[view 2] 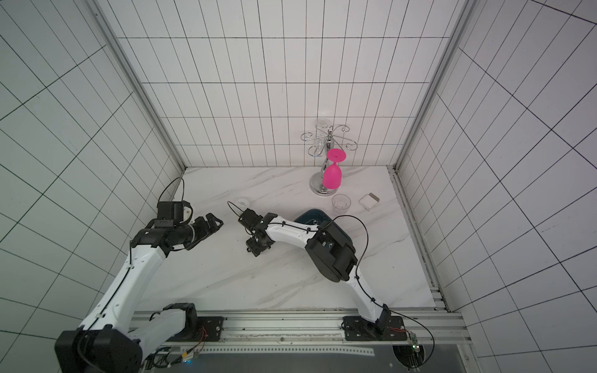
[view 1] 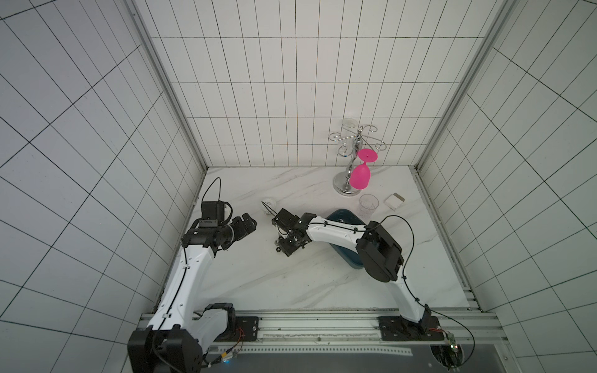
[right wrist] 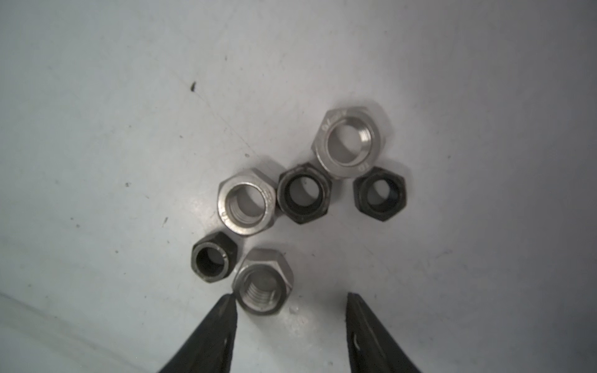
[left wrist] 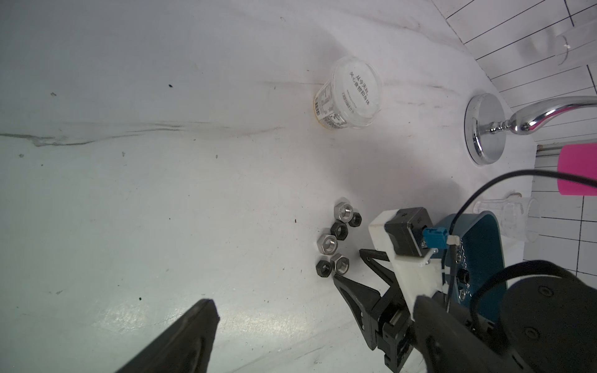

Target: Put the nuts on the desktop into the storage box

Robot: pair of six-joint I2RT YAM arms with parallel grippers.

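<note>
Several hex nuts, silver and black, lie clustered on the white marbled desktop. A silver nut (right wrist: 281,264) is closest to my right gripper, just past its left fingertip. That gripper is open and empty, low over the desktop at the cluster's edge. The left wrist view also has the group, with a black nut (left wrist: 323,268) at its near end. My left gripper stands open and empty, away to the left of the nuts. Behind the right arm is the dark teal storage box (view 1: 351,260), partly covered, with nuts inside (left wrist: 462,276).
A lidded plastic cup (left wrist: 348,93) stands beyond the nuts. Toward the back right are a chrome rack (view 1: 344,184) with a pink goblet (view 1: 360,176), a clear glass (view 1: 368,202) and a small white item (view 1: 394,201). The front left desktop is bare.
</note>
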